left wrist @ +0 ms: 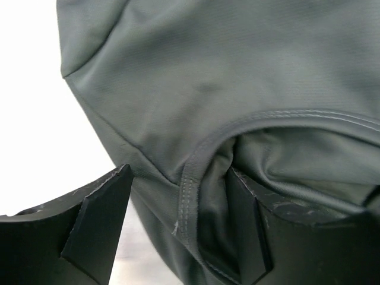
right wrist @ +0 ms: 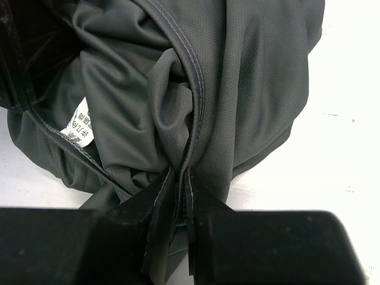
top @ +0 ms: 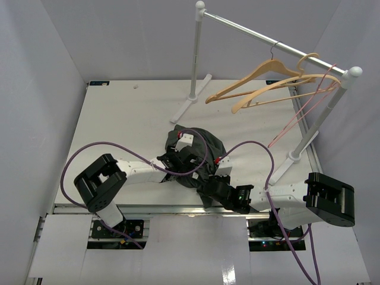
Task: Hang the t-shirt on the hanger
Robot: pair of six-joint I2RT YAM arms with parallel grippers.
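Observation:
The dark grey-green t-shirt [top: 202, 136] lies crumpled on the white table, a white label [right wrist: 80, 124] showing in its folds. My left gripper rests low on its left part, in the left wrist view open around a stitched band of fabric. My right gripper is shut on a hemmed fold of the shirt at its front part. Wooden hangers [top: 252, 76] hang from the rail above, to the back right.
The white rack [top: 196, 59] stands along the back and right, with a pink hanger [top: 291, 124] dangling near its right post. The table [top: 113, 113] is clear at the left and back left.

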